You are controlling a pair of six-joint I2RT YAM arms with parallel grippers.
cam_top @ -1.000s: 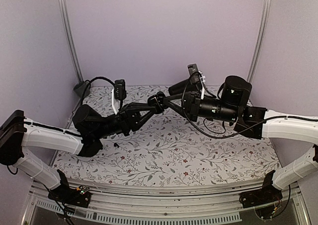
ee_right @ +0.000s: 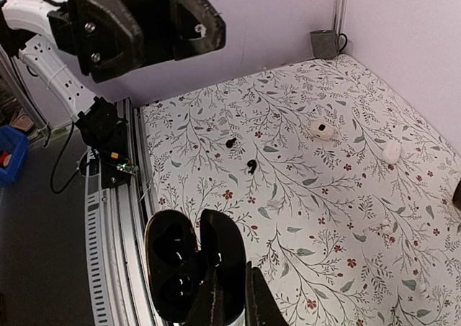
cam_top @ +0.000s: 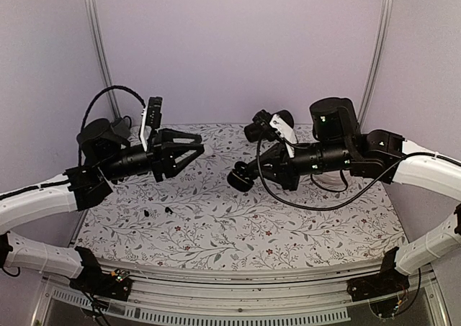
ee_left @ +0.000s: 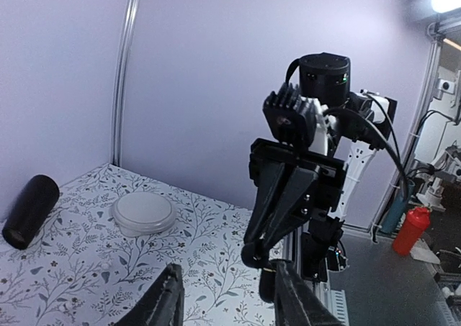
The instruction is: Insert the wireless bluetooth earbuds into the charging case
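The black charging case (cam_top: 240, 178) hangs above the table with its lid raised; in the right wrist view the case (ee_right: 171, 268) shows its hollow interior. My right gripper (cam_top: 252, 170) is shut on it. Left of the case and apart from it, my left gripper (cam_top: 201, 144) stands open, its fingers (ee_left: 167, 301) spread with nothing between them. Two small black earbuds lie on the table at the left: one earbud (ee_right: 230, 142) is a little apart from the other earbud (ee_right: 251, 166). The case (ee_left: 255, 255) also appears below the right fingers in the left wrist view.
A black cylinder (ee_left: 31, 211) and a round white-lidded container (ee_left: 143, 212) stand at the back right. A grey mug sits in the far left corner. Small pale items (ee_right: 321, 129) are on the patterned cloth. The front middle of the table is clear.
A second ago the left fingers were at the case. The left gripper has since moved left and up, away from it. The right gripper has lowered slightly with the case.
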